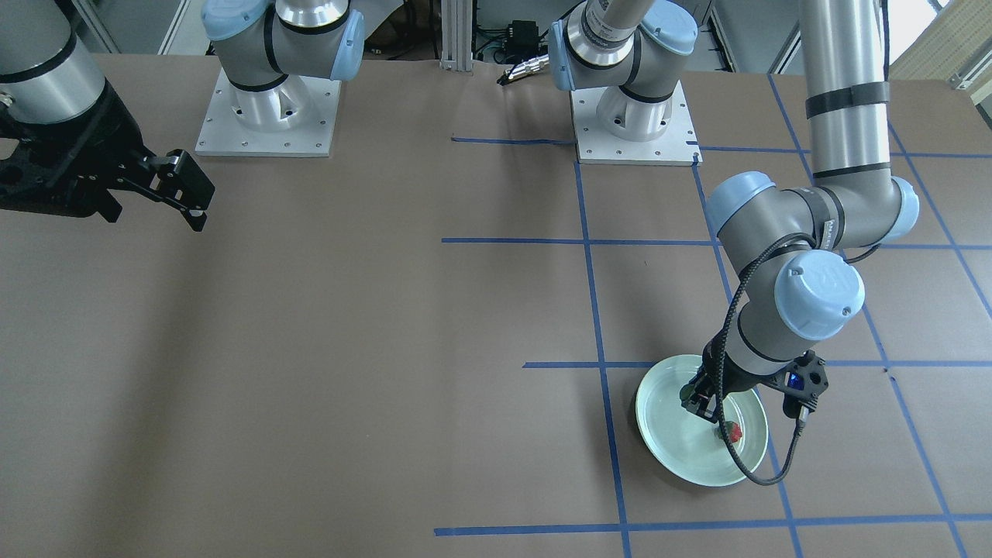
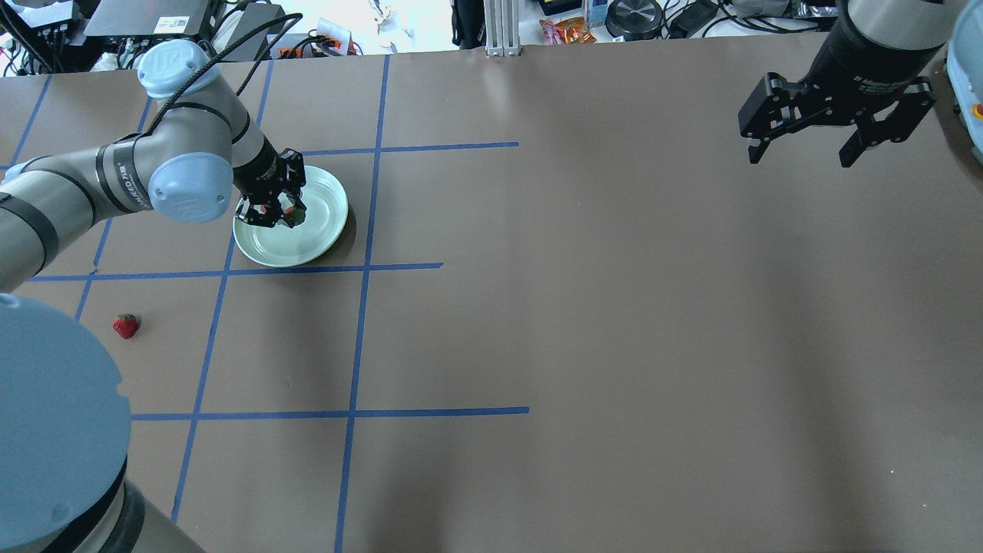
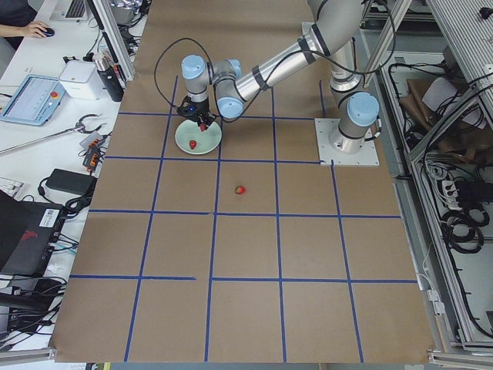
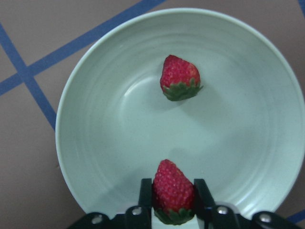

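My gripper is shut on a strawberry [image 4: 172, 186], held over the near part of a pale green plate [image 4: 109, 138] in the wrist view. A second strawberry [image 4: 178, 76] lies in the plate, toward its far side. In the front view the gripper [image 1: 697, 400] hangs over the plate [image 1: 665, 437] and partly hides it. Another strawberry [image 2: 125, 326] lies on the table outside the plate in the top view.
The brown table [image 2: 627, 322] with blue tape lines is mostly clear. Another black gripper [image 2: 834, 129] is at the back right of the top view. Other arm bases stand along the edges.
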